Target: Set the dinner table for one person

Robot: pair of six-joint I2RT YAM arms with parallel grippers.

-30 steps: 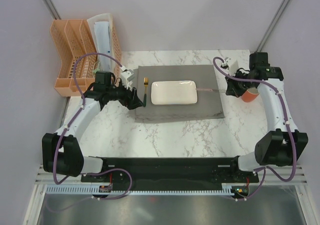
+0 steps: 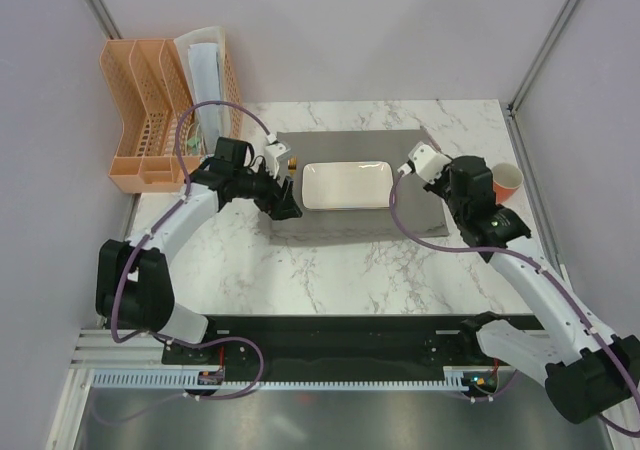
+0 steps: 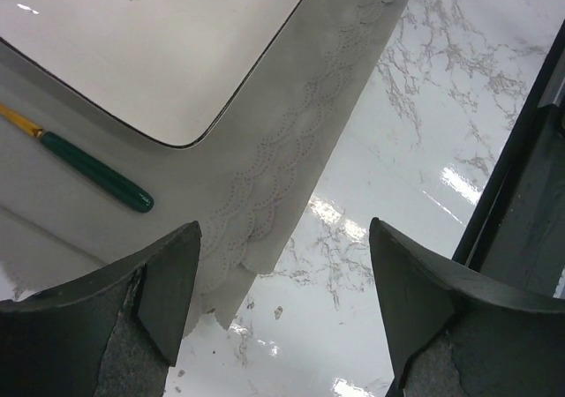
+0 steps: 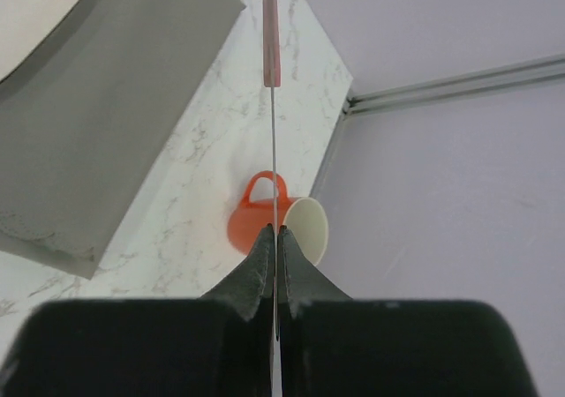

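Observation:
A white rectangular plate lies on the grey placemat. Left of it is a fork with gold tines; its dark green handle shows in the left wrist view but is covered by my left arm from above. My left gripper is open and empty, over the mat's scalloped edge near that handle. A thin knife with a pink handle is held by its blade in my shut right gripper, at the mat's right side. From above, the knife is mostly hidden.
An orange mug stands right of the mat, partly behind my right arm in the top view. A peach rack with a pale blue folded cloth is at the back left. Front marble is clear.
My right gripper has turned the knife away from the plate. The left gripper shifted slightly right, over the fork's handle.

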